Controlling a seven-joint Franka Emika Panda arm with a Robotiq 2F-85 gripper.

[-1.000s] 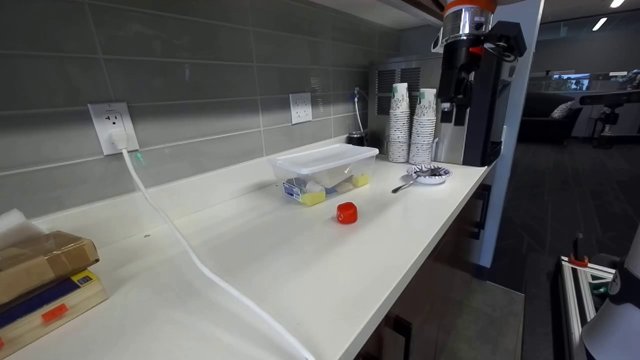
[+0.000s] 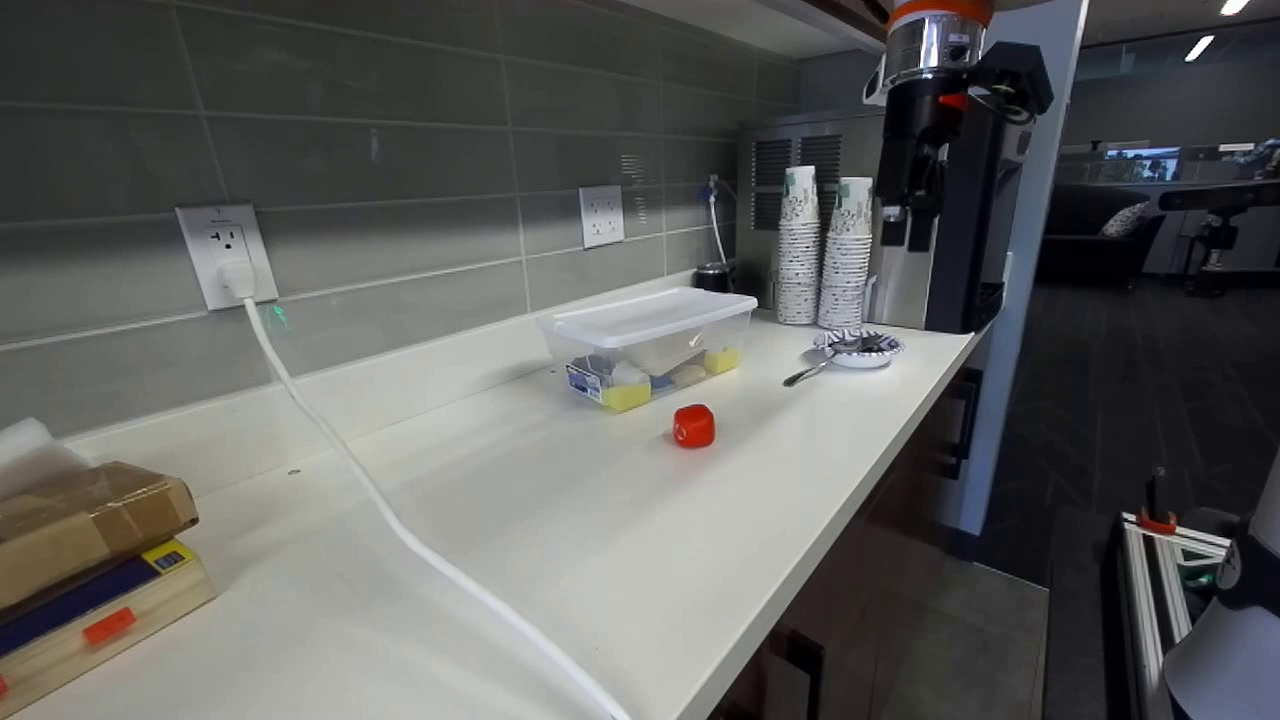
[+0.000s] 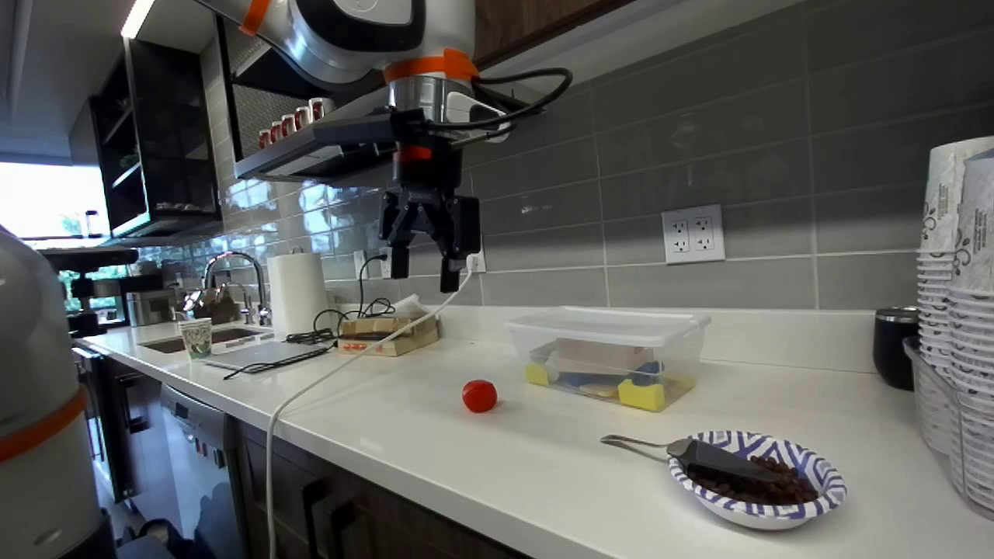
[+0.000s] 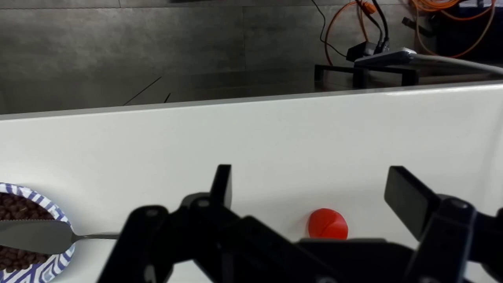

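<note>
My gripper (image 3: 425,278) hangs high above the white counter, its two black fingers (image 4: 408,203) wide apart and nothing held between them. Below it on the counter lies a small red object (image 4: 328,224); the wrist view shows it between the fingers in the picture but well beneath them. A blue-and-white patterned bowl (image 3: 713,504) holds small dark brown pieces. Across that bowl rests a spatula (image 3: 731,460), its handle sticking out past the rim toward the red object.
A lidded clear plastic box (image 3: 610,359) stands near the wall behind the red object. Stacked paper cups (image 2: 798,258) stand at the far end. A white cable (image 2: 396,522) crosses the counter near the cardboard box (image 2: 90,528). The counter's middle is mostly bare.
</note>
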